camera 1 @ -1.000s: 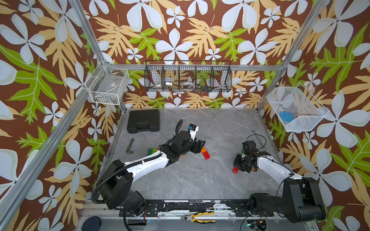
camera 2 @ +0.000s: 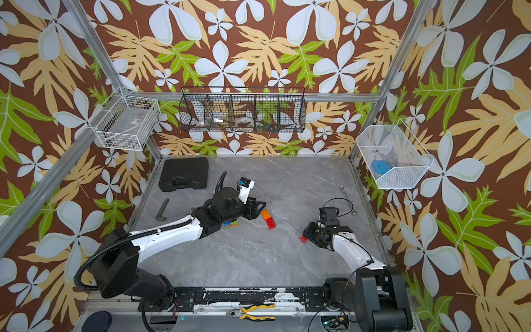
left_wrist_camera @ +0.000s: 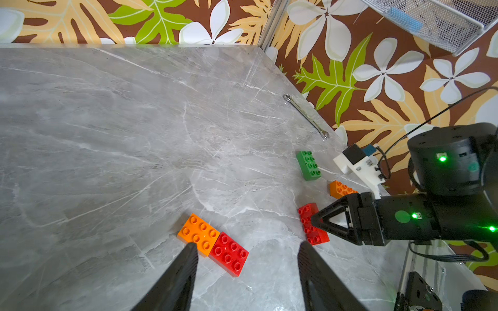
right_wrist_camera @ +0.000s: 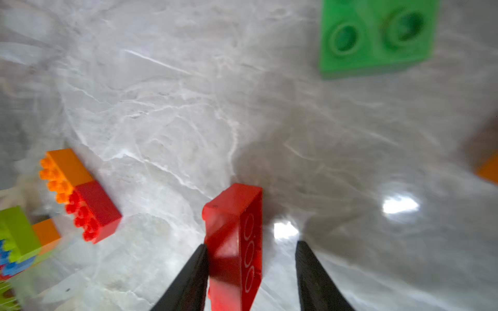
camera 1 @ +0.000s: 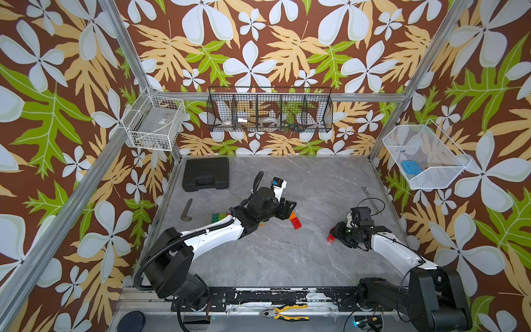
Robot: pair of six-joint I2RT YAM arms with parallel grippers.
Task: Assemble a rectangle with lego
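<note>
In the right wrist view a red brick is tilted on its side, studs to the left and hollow underside to the right. It lies against or very near the left finger of my right gripper; a clear gap separates it from the other finger, and the fingers are apart. Whether it rests on the table is unclear. My left gripper stands open, with nothing between its fingers. Beyond it, an orange brick and another red brick sit end to end, touching, studs up.
To the right lie a green brick and an orange brick, close to the right arm. Other coloured bricks are partly hidden by the left arm from above. A wrench lies by the right edge. The table's back middle is free.
The right gripper and the red brick at its tips have moved left and toward the back. The left arm and the orange-and-red pair look unmoved.
</note>
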